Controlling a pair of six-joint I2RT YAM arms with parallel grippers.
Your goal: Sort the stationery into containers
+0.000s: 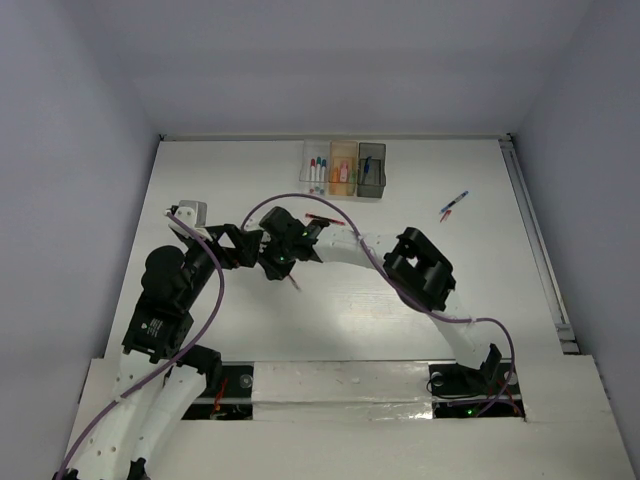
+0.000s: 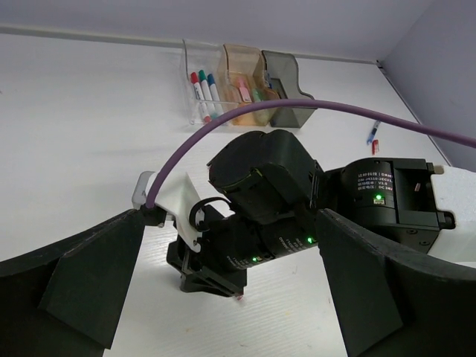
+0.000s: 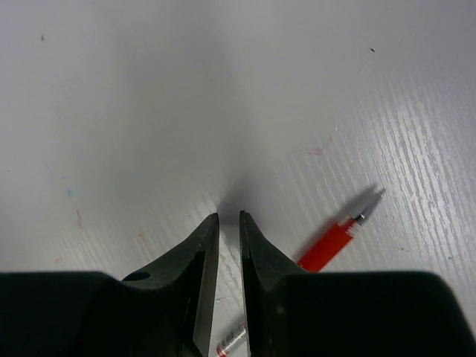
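Note:
My right gripper is nearly shut, low over the table, with only a narrow gap between its tips. A red pen (image 3: 323, 245) lies beneath, its tip to the upper right, its body passing behind the right finger. From above, part of a red pen (image 1: 294, 283) shows beside the right gripper (image 1: 275, 268). Another red-and-dark pen (image 1: 324, 218) lies beyond the right arm. My left gripper stands wide open and empty, the right arm beyond it. Clear (image 1: 306, 176), orange (image 1: 343, 150) and dark (image 1: 372, 151) containers stand at the back.
Blue pen (image 1: 453, 202) and short red piece (image 1: 445, 216) lie at the far right. Markers (image 2: 201, 88) stand in the clear container. Both arms meet closely at left centre, a purple cable (image 1: 420, 305) looping over the right one. Front middle table is clear.

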